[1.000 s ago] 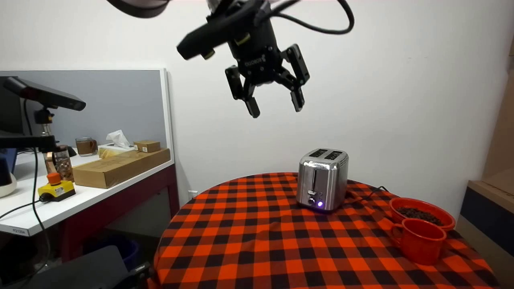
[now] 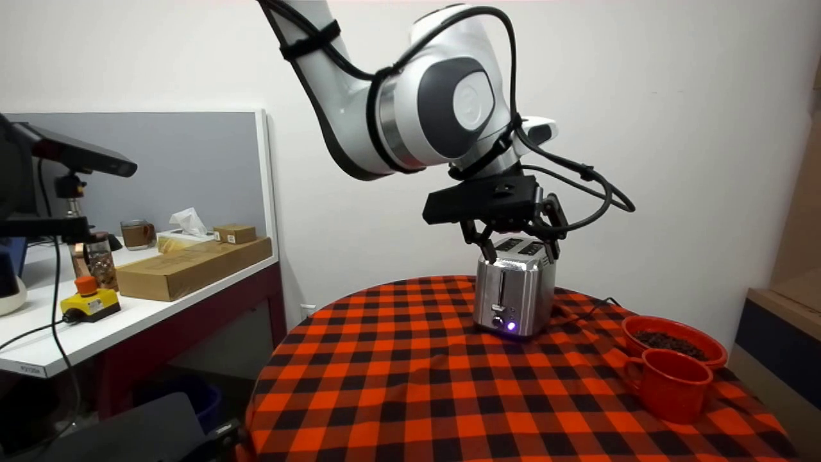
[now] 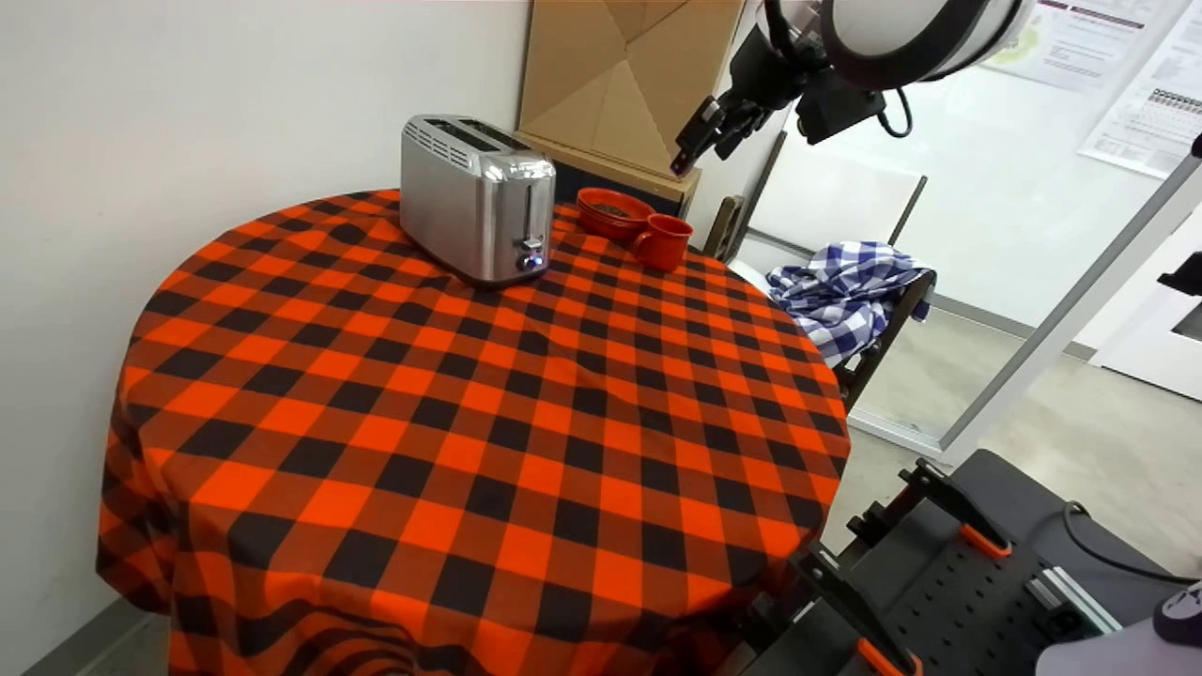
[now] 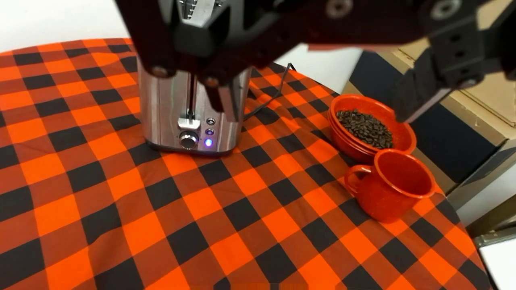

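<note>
My gripper (image 2: 523, 249) is open, its fingers spread wide with nothing between them. In exterior view 1 it overlaps the top of the silver two-slot toaster (image 2: 509, 296). Exterior view 2 shows the gripper (image 3: 706, 157) clear of the toaster (image 3: 473, 203), up in the air near the mug and bowls. A violet light glows on the toaster (image 4: 167, 113) in the wrist view, where a finger (image 4: 233, 100) hides part of its front. The red mug (image 4: 387, 193) stands upright at right, beside stacked red bowls (image 4: 404, 137) with dark beans (image 4: 365, 128).
A red-and-black checked cloth (image 3: 451, 451) covers the round table, with wide clear room in front. The toaster's cord (image 4: 271, 99) runs behind it to the right. Cardboard boxes (image 3: 631, 79) stand past the bowls.
In exterior view 1, my gripper has come down and to the right, and the arm has turned. It was open before and still is. Toaster, mug and bowls stand where they were.
</note>
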